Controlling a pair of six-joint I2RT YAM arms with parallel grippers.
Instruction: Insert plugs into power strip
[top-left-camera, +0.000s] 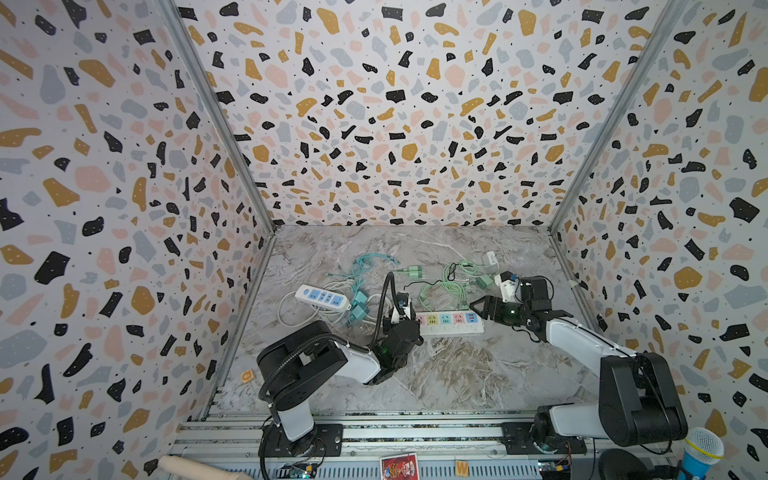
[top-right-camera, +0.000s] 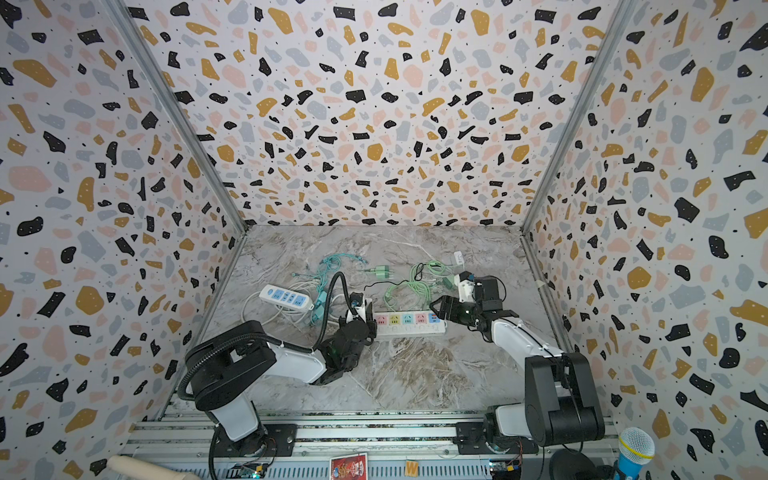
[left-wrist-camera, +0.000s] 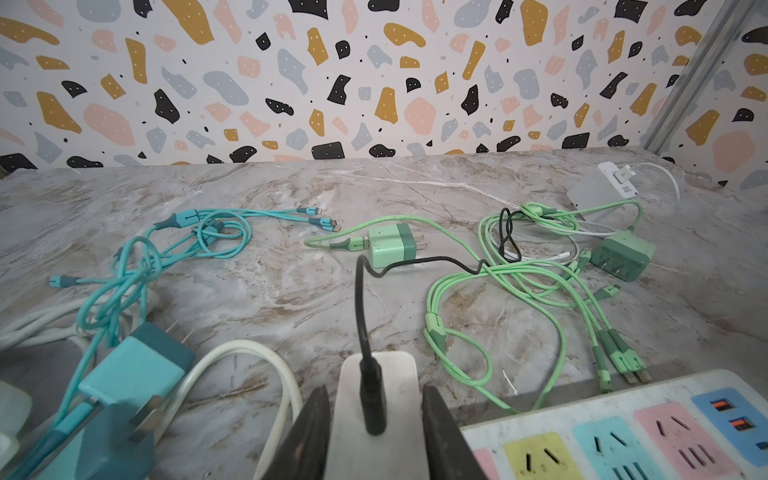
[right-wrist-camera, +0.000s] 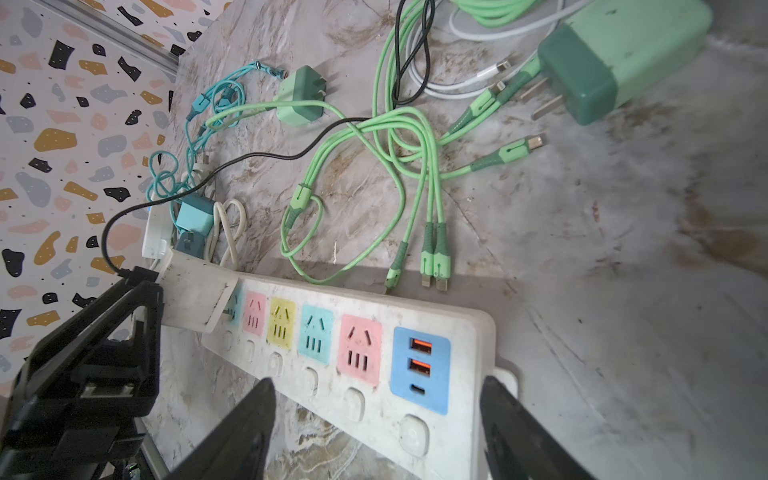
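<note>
My left gripper is shut on a white charger (left-wrist-camera: 376, 364) with a black cable (left-wrist-camera: 364, 320) rising from its back. That charger sits over the left end of the long white power strip (right-wrist-camera: 368, 400), by its leftmost teal socket (right-wrist-camera: 233, 304); whether its prongs are in the holes cannot be made out. At the strip's other end my right gripper stands open, its fingers (right-wrist-camera: 248, 416) spread about that end, near the blue USB panel (right-wrist-camera: 421, 368). Nothing appears gripped there.
Green cables (right-wrist-camera: 392, 160) lie behind the strip, along with a light green plug (left-wrist-camera: 392, 244) and a darker green one (left-wrist-camera: 624, 254). On the left are teal plugs (left-wrist-camera: 140, 364), teal cables (left-wrist-camera: 140, 272) and a second white strip (top-left-camera: 322, 297). In front of the long strip the table is bare.
</note>
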